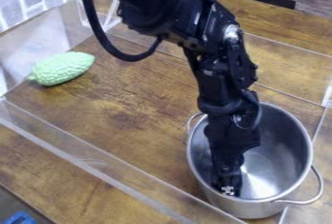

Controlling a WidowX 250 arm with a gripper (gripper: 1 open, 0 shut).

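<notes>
A steel pot point(277, 160) with side handles stands at the right front. My black gripper point(228, 181) reaches down into it at its left side, its lower end inside the pot. Its fingertips are hard to make out against the dark body, and I cannot see what, if anything, is between them.
A pale green bumpy vegetable point(58, 68) lies at the left on the wooden surface point(104, 121). Clear plastic walls border the area. A small blue object point(16, 218) is at the bottom left corner. The middle-left is clear.
</notes>
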